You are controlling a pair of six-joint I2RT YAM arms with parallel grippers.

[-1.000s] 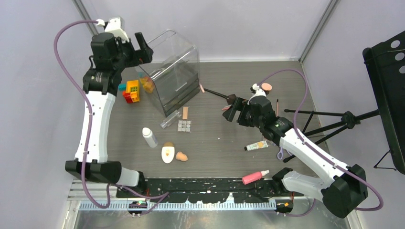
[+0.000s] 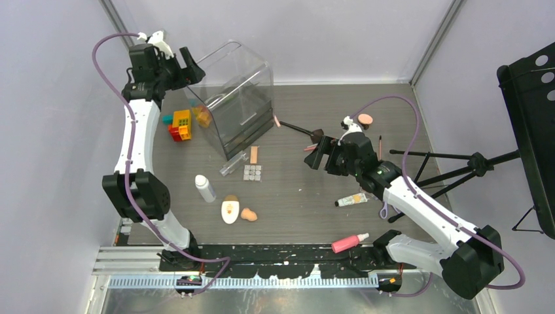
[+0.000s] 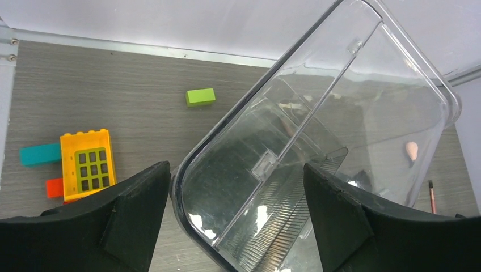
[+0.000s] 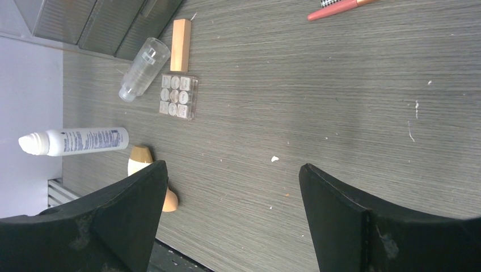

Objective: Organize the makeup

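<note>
A clear acrylic organizer (image 2: pixel 239 111) stands at the back left; in the left wrist view my open left gripper hangs over its rounded edge. My right gripper (image 2: pixel 321 149) is open above the middle right. Makeup lies loose: a white bottle (image 2: pixel 204 188), clear bottle (image 4: pixel 144 68), tan stick (image 4: pixel 180 45), palette (image 4: pixel 178 96), oval white bottle with a tan cap (image 2: pixel 230 210), sponge (image 2: pixel 249 214), brush (image 2: pixel 294 128), tube (image 2: pixel 351 199), pink bottle (image 2: pixel 349 241) and a round puff (image 2: pixel 365 119).
Toy bricks (image 2: pixel 182 123) sit left of the organizer, with a green block (image 3: pixel 200 97) behind. A black stand (image 2: pixel 480 165) occupies the right side. The middle of the table is mostly clear.
My left gripper has moved slightly left, over the organizer's left end. The right arm and the objects show no visible change.
</note>
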